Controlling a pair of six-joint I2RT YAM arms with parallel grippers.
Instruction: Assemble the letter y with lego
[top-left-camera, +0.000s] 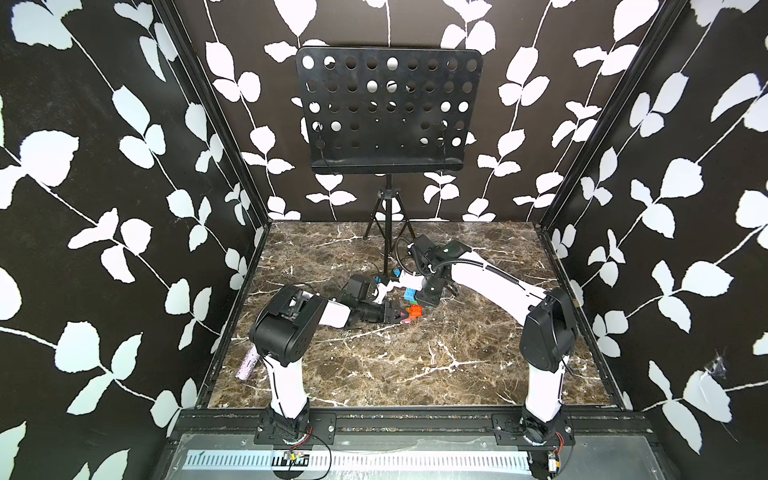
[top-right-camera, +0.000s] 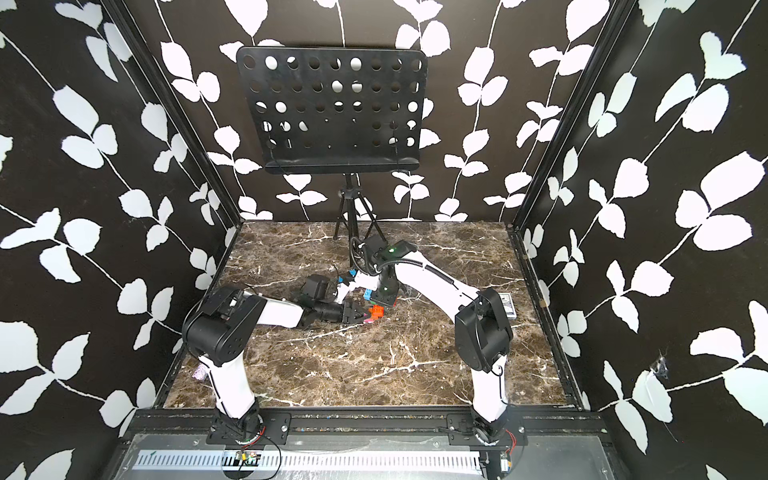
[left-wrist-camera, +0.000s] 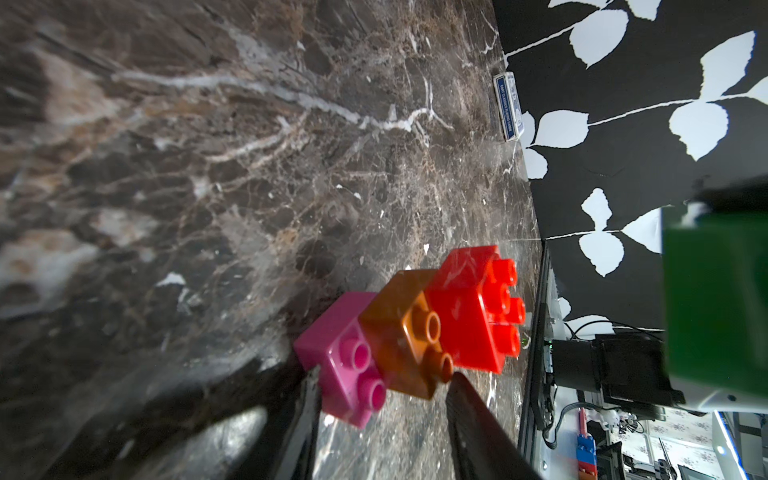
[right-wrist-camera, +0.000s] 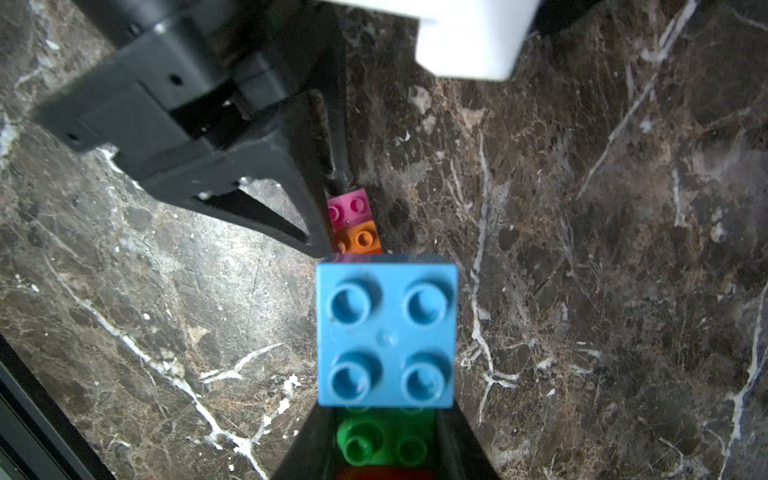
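A short row of joined bricks lies on the marble surface: pink (left-wrist-camera: 338, 344), orange (left-wrist-camera: 396, 336) and red (left-wrist-camera: 472, 312). My left gripper stands part open around the pink end, its fingertips close beside it; whether they touch is unclear. My right gripper is shut on a stack of bricks with a light blue brick (right-wrist-camera: 386, 328) over a green one (right-wrist-camera: 400, 436) and red below, held raised above the row, seen also in the top left view as the blue brick (top-left-camera: 410, 294).
A black music stand (top-left-camera: 388, 112) rises behind both arms. A small printed box (top-right-camera: 507, 305) lies at the right. The front of the marble surface (top-left-camera: 432, 376) is clear.
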